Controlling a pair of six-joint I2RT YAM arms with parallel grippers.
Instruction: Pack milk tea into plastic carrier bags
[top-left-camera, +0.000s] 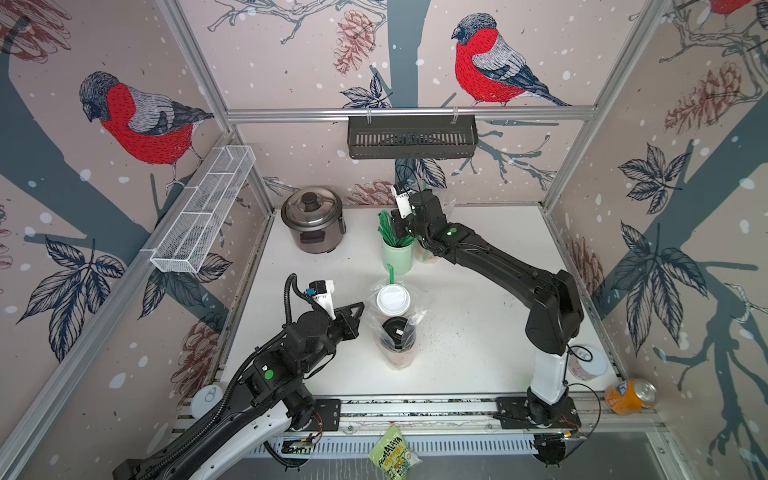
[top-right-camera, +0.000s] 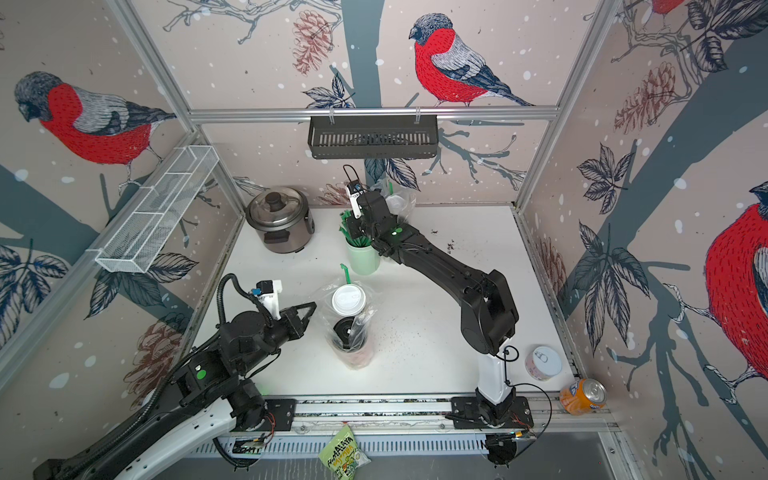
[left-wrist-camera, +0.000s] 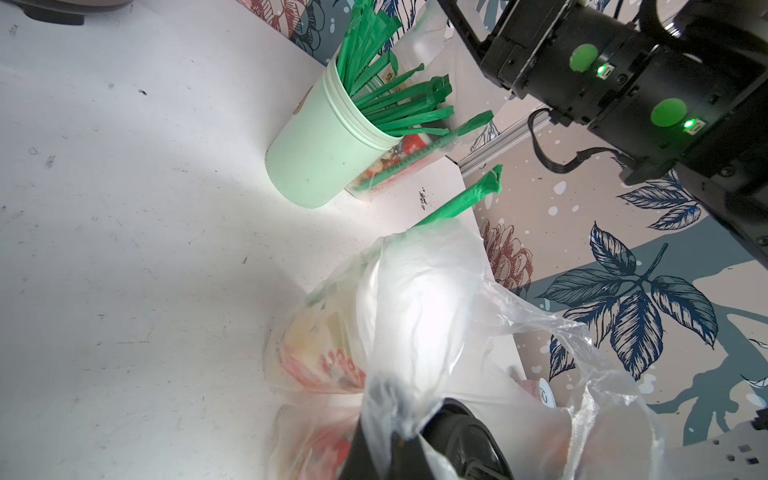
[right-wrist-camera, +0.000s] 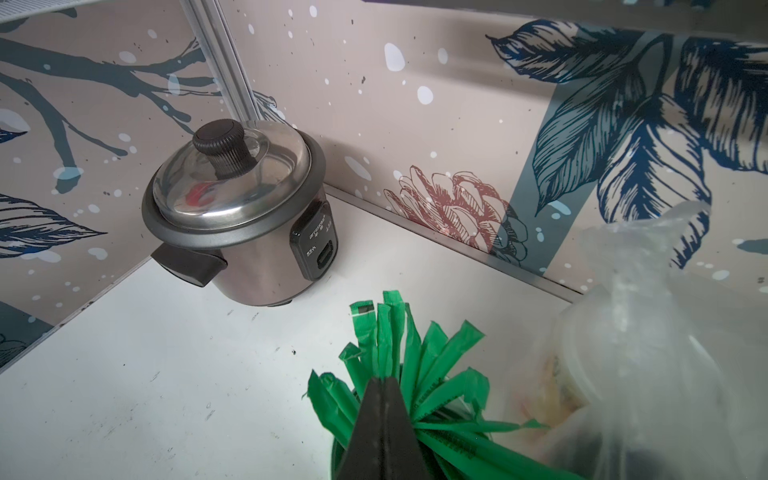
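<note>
Two milk tea cups, one with a white lid (top-left-camera: 393, 299), one with a black lid (top-left-camera: 397, 331), stand in a plastic bag at the table's middle, a green straw (left-wrist-camera: 456, 204) beside the white lid. My left gripper (top-left-camera: 353, 316) is shut at the bag's left; in its wrist view film overlaps the fingertips, and whether any is pinched cannot be told. My right gripper is shut over a green cup (top-left-camera: 397, 257) of wrapped straws; whether it pinches a straw cannot be told. Another bagged drink (right-wrist-camera: 576, 368) stands behind the straw cup.
A rice cooker (top-left-camera: 312, 224) stands at the back left. A dark basket (top-left-camera: 411, 144) hangs on the back wall, a white wire rack (top-left-camera: 200, 212) on the left. A can (top-right-camera: 544, 364) is at the front right. The table's right side is largely clear.
</note>
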